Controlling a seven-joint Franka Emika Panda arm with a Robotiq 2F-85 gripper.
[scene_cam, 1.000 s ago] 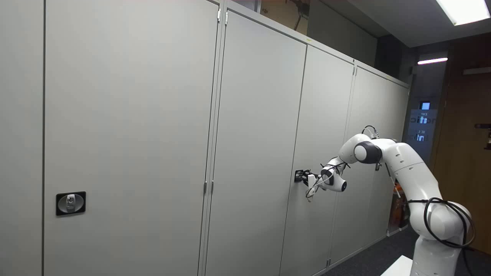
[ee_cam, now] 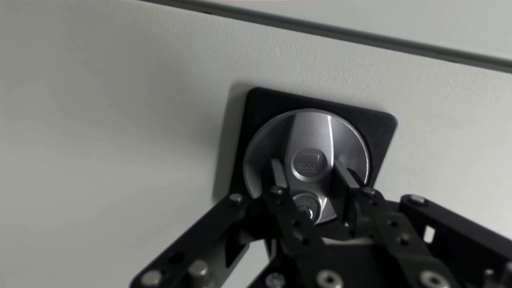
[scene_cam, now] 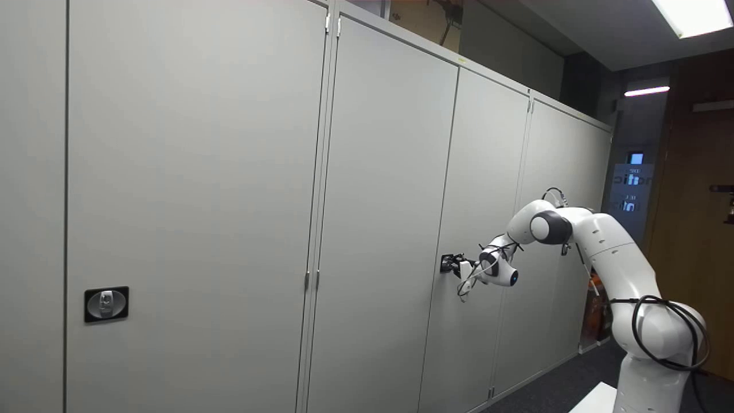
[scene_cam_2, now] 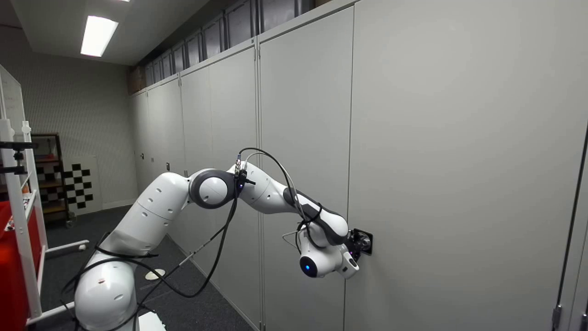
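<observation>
In the wrist view a silver turn handle sits in a round recess on a square black plate, fixed to a grey cabinet door. My gripper is shut on the handle, with one fingertip on either side of its bar. A keyhole shows at the bar's lower end, partly framed by the fingers. From outside, the gripper meets the door close to the seam between two doors; the wrist partly hides the handle there. The second exterior view shows the black plate just beyond my hand. Both doors stand closed.
Another black-plated handle is on a cabinet door farther left. A long row of grey cabinets runs alongside the arm. Cables hang loosely from the arm. A white-framed stand is at the far left of the second exterior view.
</observation>
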